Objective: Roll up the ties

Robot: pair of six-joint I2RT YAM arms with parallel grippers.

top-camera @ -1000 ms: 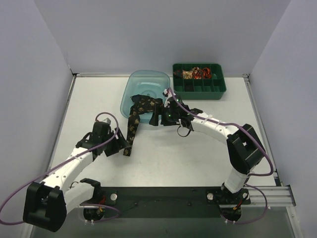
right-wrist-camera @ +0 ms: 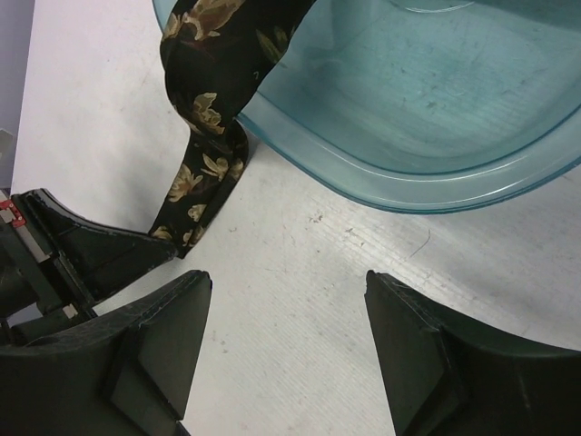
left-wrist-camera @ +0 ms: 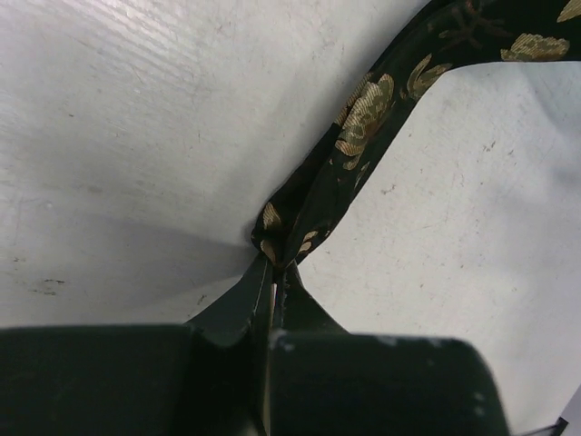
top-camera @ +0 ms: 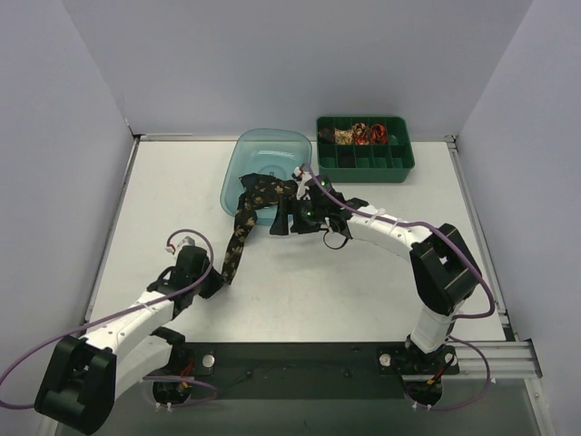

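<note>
A black tie with gold flowers runs from the blue basin down to the white table. Its narrow end is pinched in my left gripper, which is shut on it; the fabric bunches at the fingertips. The rest of the tie is draped over the basin's near rim, with its upper part lying inside. My right gripper is beside the basin's near right side, its fingers apart with only bare table between them. The tie is to the left of those fingers.
The translucent blue basin stands at the back middle. To its right a green divided box holds several rolled ties in its back compartments. The table's front middle is clear.
My left gripper was open beside the tie's lower end; now it has closed on it, and that end is drawn slightly left. The right gripper has barely moved.
</note>
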